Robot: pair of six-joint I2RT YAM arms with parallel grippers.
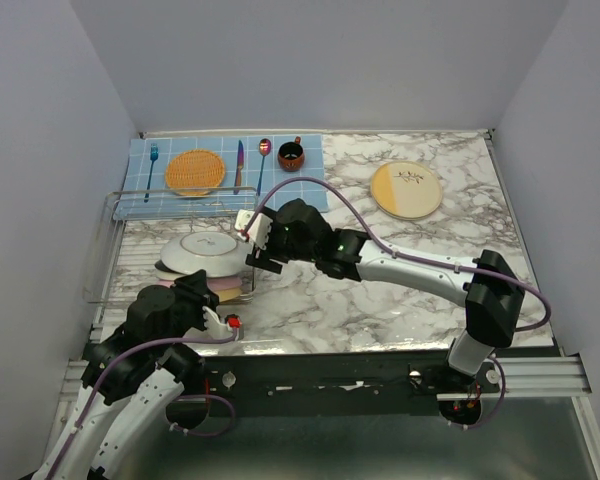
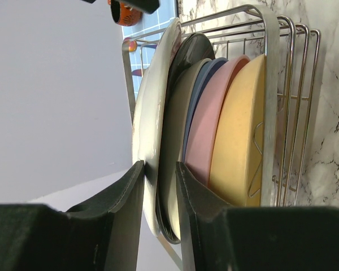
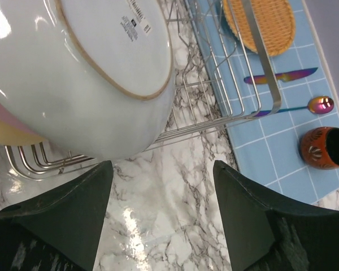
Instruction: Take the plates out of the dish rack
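In the dish rack (image 1: 108,245), a large white plate (image 1: 208,250) leans back with its underside facing up. Behind it in the left wrist view stand a black dish (image 2: 192,52), a blue dish (image 2: 205,79), a pink dish (image 2: 219,107) and a yellow dish (image 2: 237,132). My left gripper is part open at the white plate, whose lower rim passes through the gap between its fingers. My right gripper stands open beside the rack, its fingers empty, with the white plate (image 3: 73,73) just ahead on the left.
A cream and yellow plate (image 1: 407,190) lies on the marble counter (image 1: 460,240) at the right. On the blue mat (image 1: 210,143) are a woven trivet (image 1: 194,171), a fork, a knife, a spoon and a mug (image 1: 291,155). Counter space right of the rack is free.
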